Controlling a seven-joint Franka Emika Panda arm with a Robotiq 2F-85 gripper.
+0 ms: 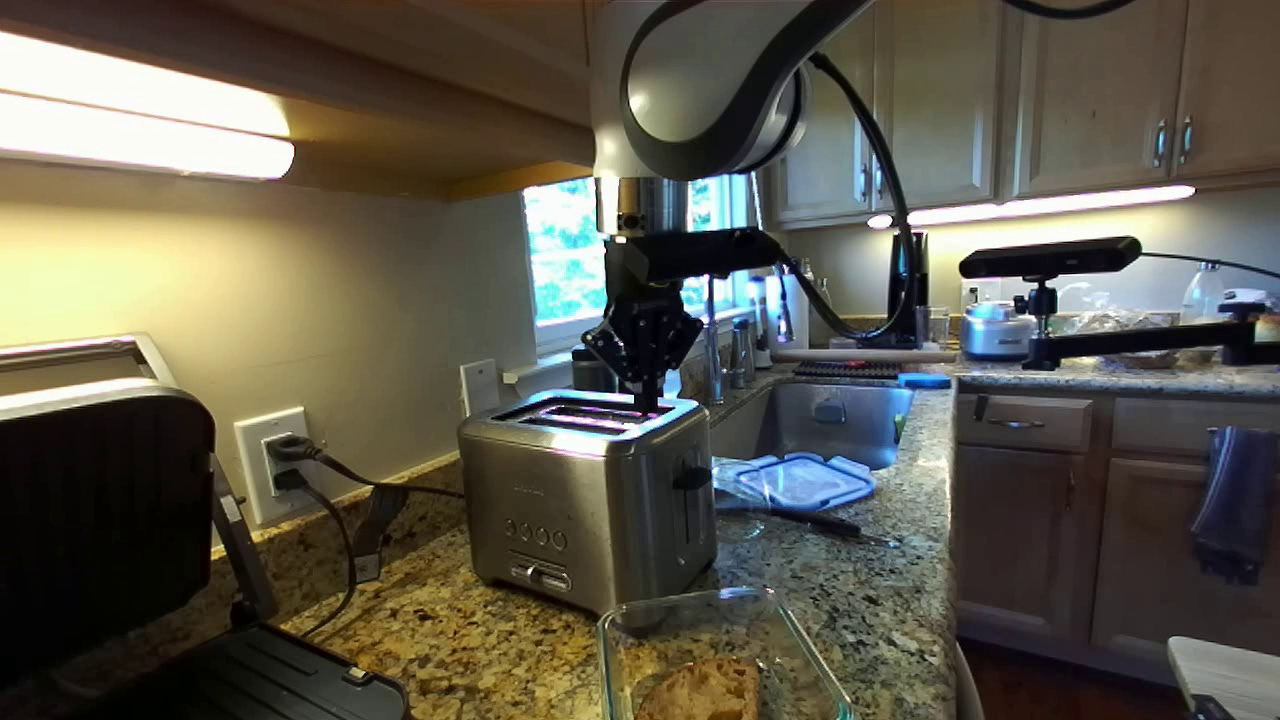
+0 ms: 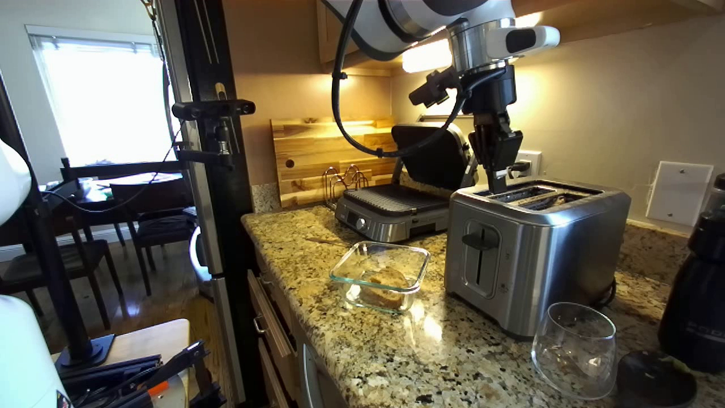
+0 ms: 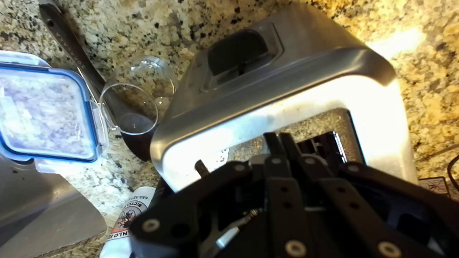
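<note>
On the counter stands a steel toaster (image 1: 588,516), its slots facing up and its lever (image 2: 480,239) on the end wall. My gripper (image 1: 647,403) points straight down at the toaster's top, close to the lever end. Its fingertips (image 2: 498,182) are together and appear to reach the slot opening. From the wrist view, the gripper is shut above the slots, with nothing visible between its fingers. A slice of bread (image 2: 385,287) lies in a glass container (image 2: 350,272) in front of the toaster. Something brownish shows in a toaster slot, but I cannot tell what.
An open grill (image 2: 401,211) stands beyond the toaster. A clear glass (image 2: 574,353) sits near its lever end, beside a dark-handled utensil (image 3: 71,43) and a blue-rimmed lid (image 3: 43,111). The sink (image 1: 840,420) lies farther along. Cabinets hang overhead.
</note>
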